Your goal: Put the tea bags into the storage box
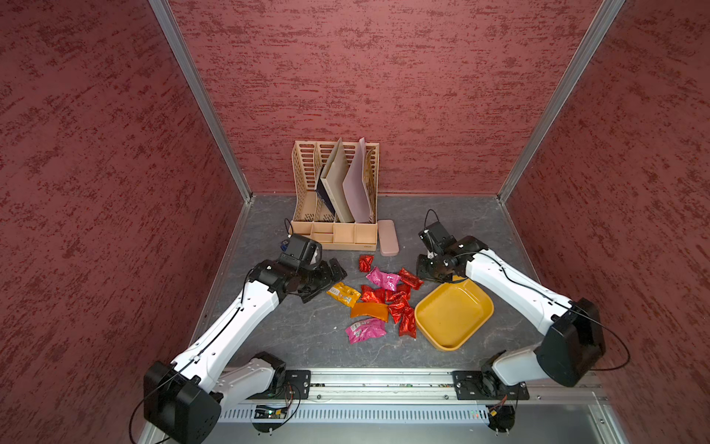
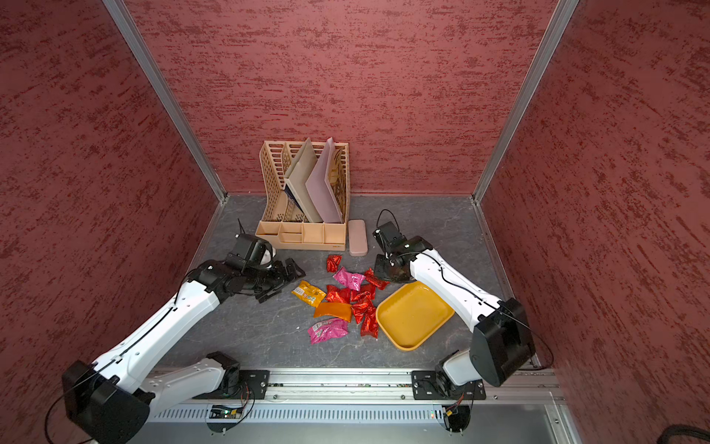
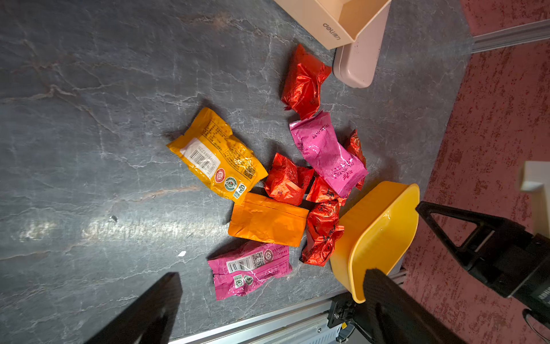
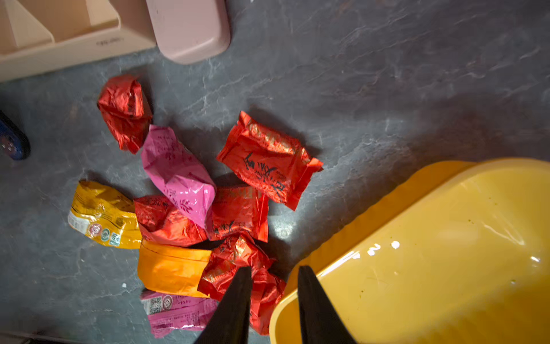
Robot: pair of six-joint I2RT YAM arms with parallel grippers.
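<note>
Red, pink, yellow and orange tea bags lie piled in the middle of the counter, among them a pink one, a red one and a yellow one. Beside them at right stands the yellow storage box, empty. My left gripper hangs open over the counter left of the bags, holding nothing. My right gripper is over the box's back-left edge and nearby bags; its fingers are apart with nothing seen between them.
A wooden organizer with upright folders stands at the back, with a pale pink case beside it. The back right and left front of the counter are clear.
</note>
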